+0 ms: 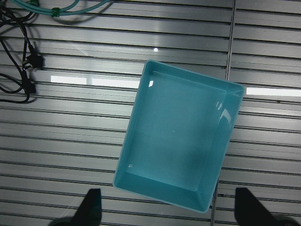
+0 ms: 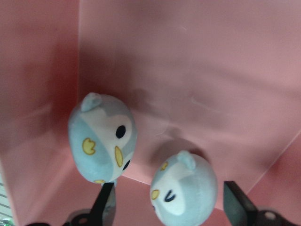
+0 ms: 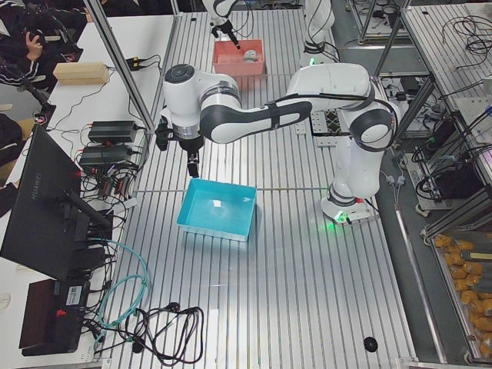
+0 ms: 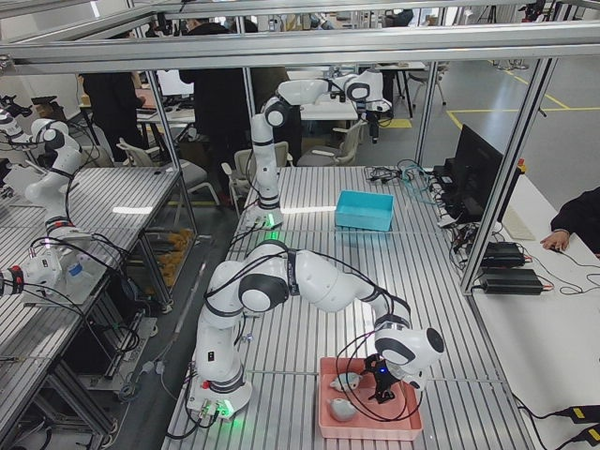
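Two pale blue plush penguins, one (image 2: 101, 136) at left and one (image 2: 183, 190) lower right in the right wrist view, lie inside a pink bin (image 2: 216, 94). My right gripper is over that bin, open, with the lower penguin between and beyond its fingertips; whether it touches is unclear. An empty turquoise bin (image 1: 125, 160) stands on the slatted table below my left gripper, which hangs above it, open and holding nothing.
Coiled black cables (image 3: 173, 330) and a teal hose lie at the table's edge by a monitor (image 3: 42, 200). Metal frame posts (image 4: 497, 225) rise beside the table. The slatted surface between the bins is clear.
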